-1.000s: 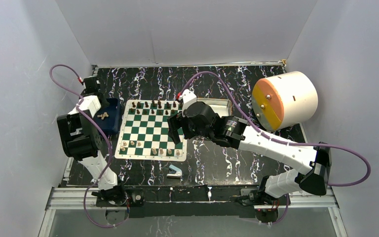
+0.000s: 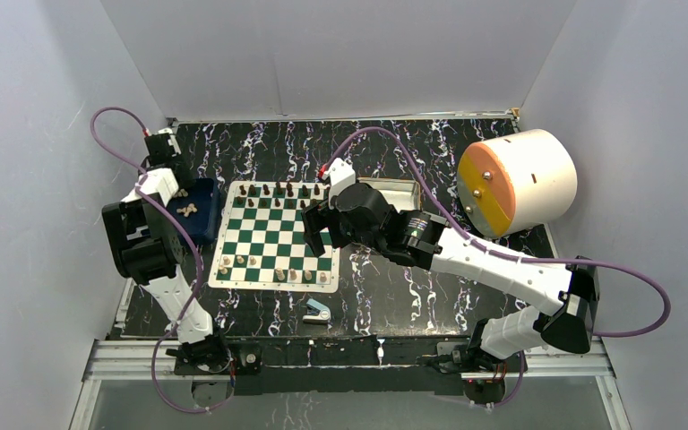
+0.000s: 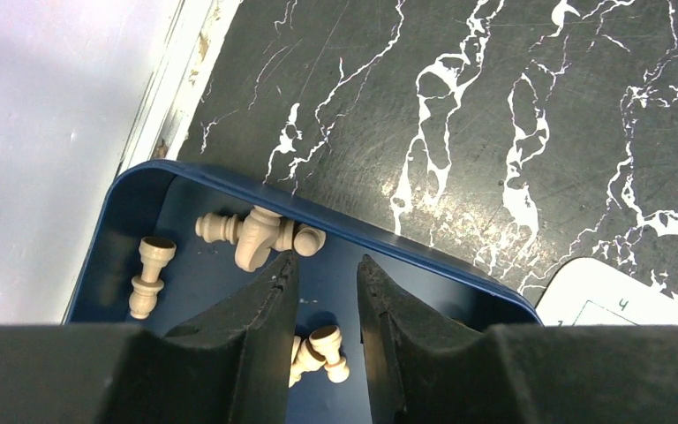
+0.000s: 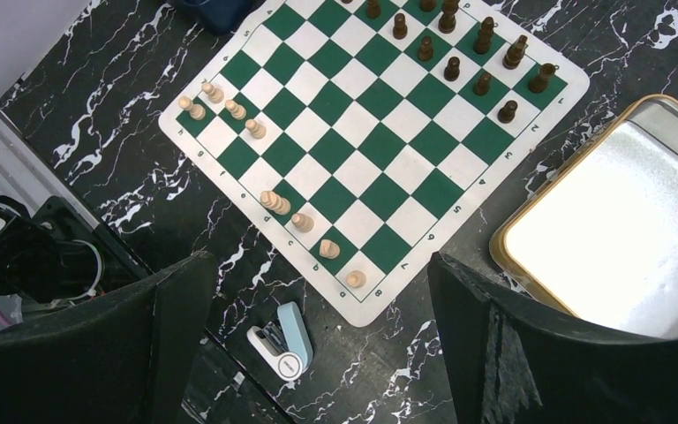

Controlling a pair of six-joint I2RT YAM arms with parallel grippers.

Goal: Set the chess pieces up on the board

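A green and white chessboard (image 2: 272, 231) lies mid-table. Dark pieces (image 4: 485, 31) stand in rows along its far side, and several light pieces (image 4: 302, 223) stand along the near side. To its left is a deep blue bin (image 3: 318, 221) with loose light pieces: one (image 3: 147, 276) by the left wall, a cluster (image 3: 260, 237) against the far wall, and others (image 3: 325, 340) lower down, partly behind a finger. Over the bin, my left gripper is part open with nothing between its fingertips. My right gripper hangs open and empty above the board's right side.
A gold-rimmed tray (image 4: 516, 231) sits right of the board. A small blue and white stapler-like object (image 4: 284, 343) lies in front of it. A large cream cylinder (image 2: 520, 184) stands at the right. The table's right front is mostly clear.
My left gripper has shifted slightly to the left and away over the bin, and more light pieces show there from above. The right arm and the board look the same.
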